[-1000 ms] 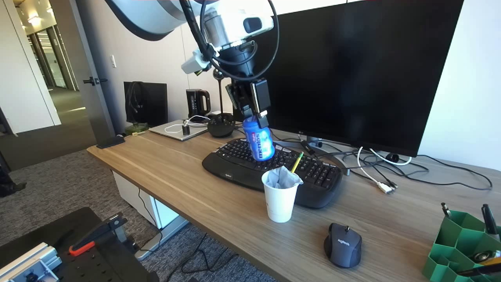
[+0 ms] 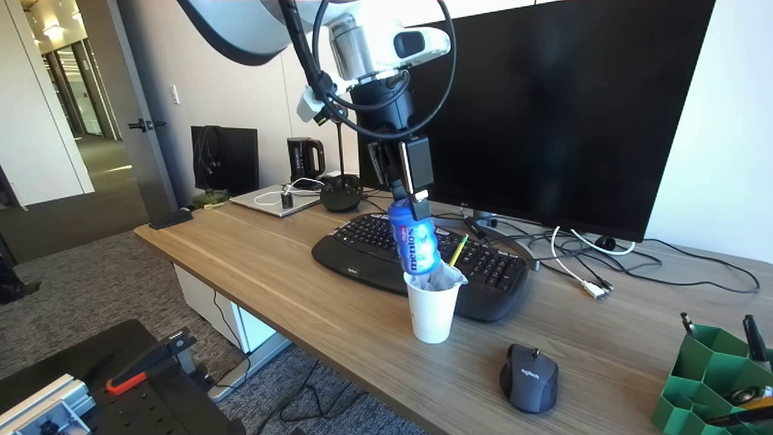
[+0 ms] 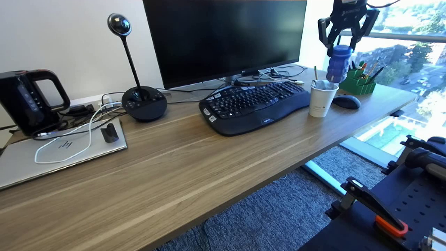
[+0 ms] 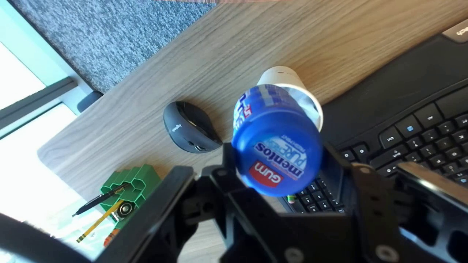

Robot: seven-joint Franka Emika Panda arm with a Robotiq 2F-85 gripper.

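Note:
A blue Mentos gum bottle hangs slightly tilted, with my gripper shut on its lid end. In exterior view 1 its bottom overlaps the mouth of the white paper cup; whether the two touch, I cannot tell. Crumpled grey wrapping and a yellow pencil show at the cup's rim. From the wrist view, the bottle's lid fills the space between my fingers and covers part of the cup. Exterior view 2 has the bottle above the cup.
Behind the cup lies a black keyboard, with a large monitor beyond. A dark mouse and a green pen holder stand to the right. Loose cables run along the back. Open desk lies left of the keyboard.
In exterior view 1, my gripper and the bottle have moved right and down, from over the keyboard to the cup's mouth. The cup, mouse and keyboard have stayed put.

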